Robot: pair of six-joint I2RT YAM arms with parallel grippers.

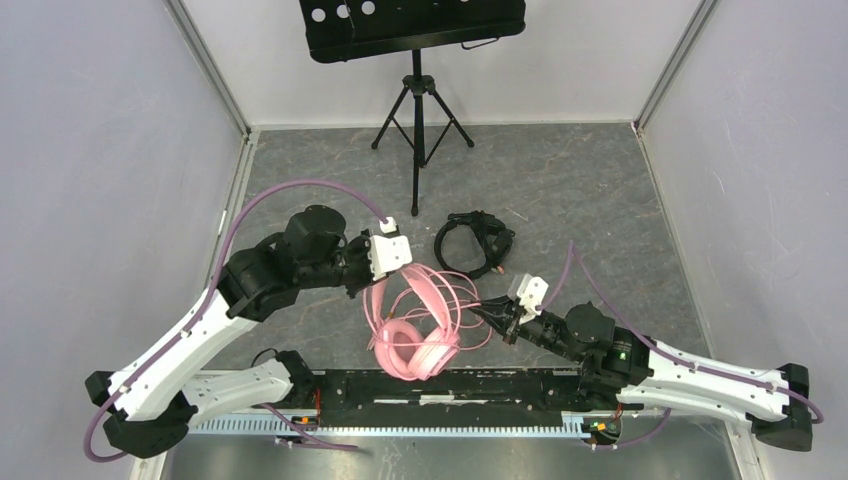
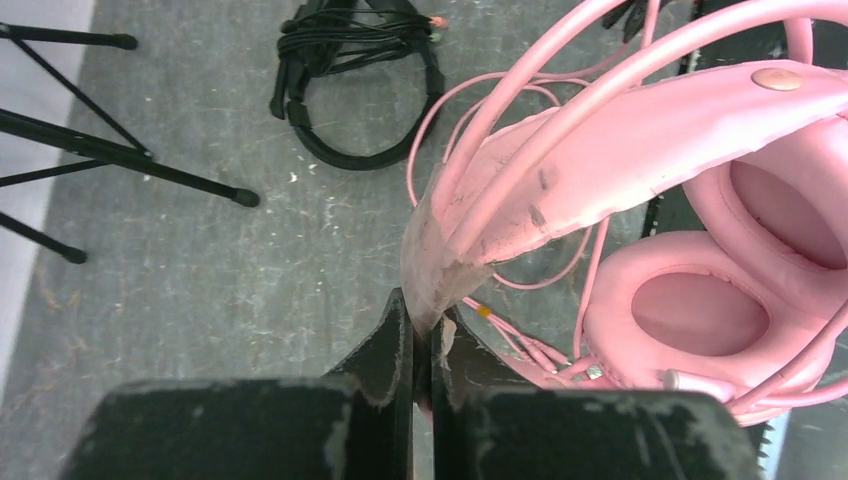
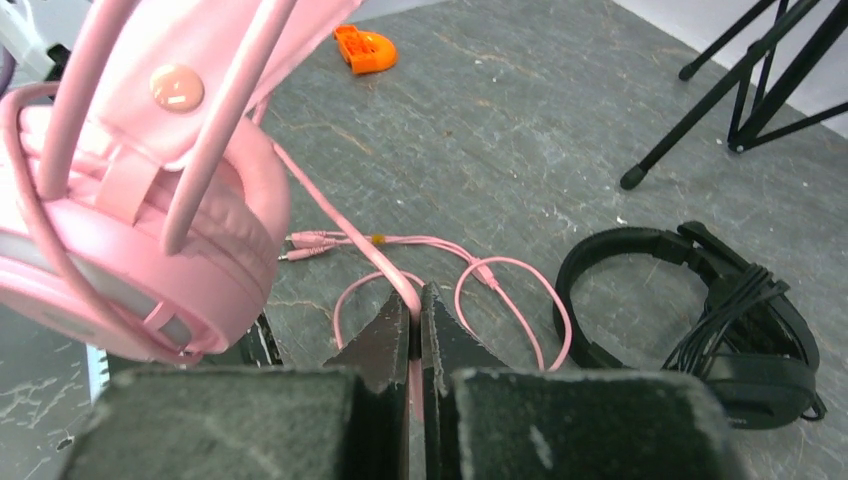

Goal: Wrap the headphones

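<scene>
The pink headphones [image 1: 425,350] hang low in the middle, ear cups downward, with pink cable looped about them. My left gripper is shut on their headband [image 2: 640,140] at its narrowed, wrinkled end, seen from above in the left wrist view. My right gripper is shut on a pink cable [image 3: 350,230] that runs up toward the headphones at the upper left of the right wrist view. Further cable with plugs [image 3: 310,240] hangs or lies below, over the floor.
Black headphones [image 1: 475,240] lie behind the pink ones. A music stand [image 1: 416,130] stands at the back. An orange object [image 3: 365,52] shows in the right wrist view. Grey floor is clear to either side at the back, between white walls.
</scene>
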